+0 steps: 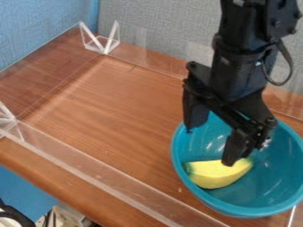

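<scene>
My black gripper (214, 129) hangs over the teal bowl (239, 200) at the right, its fingers spread apart and reaching down into the bowl's upper part. A yellow object (215, 175), shaped like a banana or similar fruit, lies in the bowl just below the fingers. The lower finger partly covers its right end; whether they touch I cannot tell.
The wooden table (95, 115) is clear left of the bowl. Transparent barriers with white brackets (99, 40) run along its edges. A grey wall stands behind, and blue surfaces are at the left.
</scene>
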